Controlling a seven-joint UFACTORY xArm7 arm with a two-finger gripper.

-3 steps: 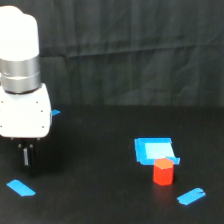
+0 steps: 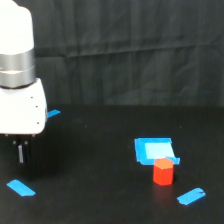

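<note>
A small orange-red block (image 2: 163, 173) sits on the black table, right of centre. Directly behind it lies a white square (image 2: 158, 150) bordered in blue; the block overlaps its front edge in this view. At the far left, well away from both, hangs the white arm with my gripper (image 2: 20, 153) pointing down. Its dark fingers are small against the black background, so their opening and any gap between them are unclear. No object shows at the fingertips.
Blue tape strips mark the table at the front left (image 2: 20, 187), the front right (image 2: 191, 196) and behind the arm (image 2: 53, 113). Bare black table lies between the arm and the block. A dark curtain (image 2: 130, 50) hangs behind.
The arm and gripper have shifted slightly left and a little up. Block, white square and tape strips are where they were.
</note>
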